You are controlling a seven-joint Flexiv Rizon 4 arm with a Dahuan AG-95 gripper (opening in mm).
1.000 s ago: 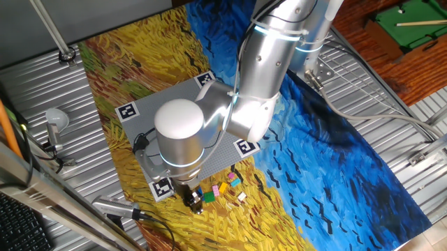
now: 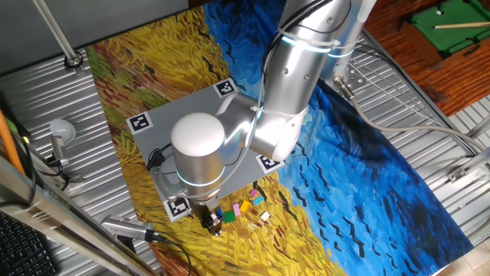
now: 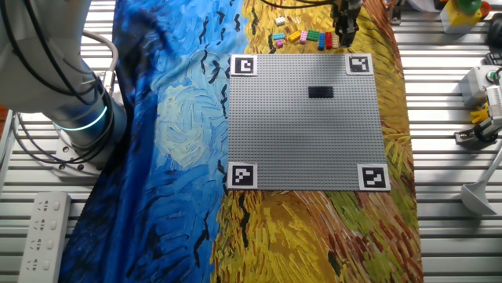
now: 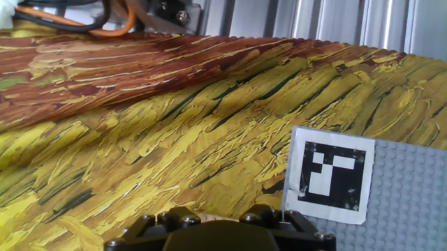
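In the second exterior view my gripper (image 3: 345, 31) points down at the right end of a row of small bricks. A tan brick (image 3: 336, 39) stands at its fingers, with a red brick (image 3: 328, 38), a green brick (image 3: 313, 36) and a pink brick (image 3: 303, 36) further along. At the bottom of the wrist view, a pale strip shows between the two dark fingertips; whether they press on it cannot be told. A black brick (image 3: 320, 92) lies on the grey baseplate (image 3: 274, 134).
A blue brick (image 3: 321, 45), a yellow-orange brick (image 3: 294, 37) and a white brick (image 3: 280, 21) lie near the row. Square markers (image 4: 333, 176) sit on the baseplate's corners. A grey device with a cable (image 2: 126, 228) lies left of the gripper. Most of the baseplate is bare.
The arm has shifted very slightly over the last second, with the gripper staying at the end of the brick row. No brick has visibly moved.
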